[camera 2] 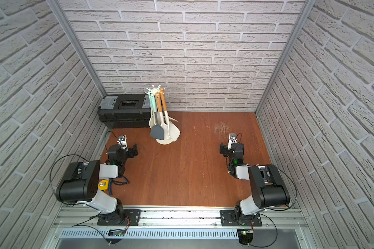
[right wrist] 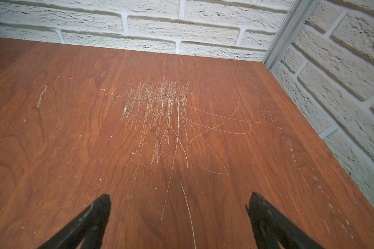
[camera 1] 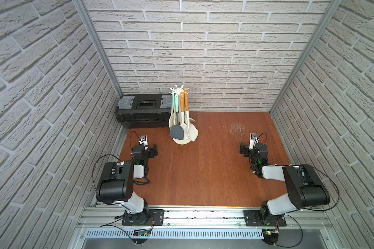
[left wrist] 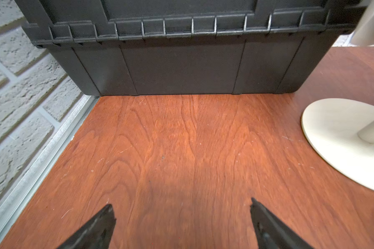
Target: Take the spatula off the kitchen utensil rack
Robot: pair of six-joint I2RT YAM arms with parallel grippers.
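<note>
A cream utensil rack with a round base (camera 1: 182, 141) stands at the back of the table, left of centre, hung with several utensils. At its front hangs a dark grey spatula (camera 1: 177, 132) with a mint handle; beside it are pale turners (camera 1: 192, 132) with orange-brown handles. In the left wrist view only the rack's base (left wrist: 340, 132) and lower post show at the right edge. My left gripper is open and empty, in front of the rack and to its left. Far to the right of the rack, my right gripper also stands open with nothing between its fingers.
Behind and left of the rack sits a black toolbox (camera 1: 145, 110), close against it. A yellow object (camera 2: 104, 185) lies by the left arm. The middle of the wooden table (camera 1: 214, 166) is clear; scratches mark its back right. Brick walls enclose three sides.
</note>
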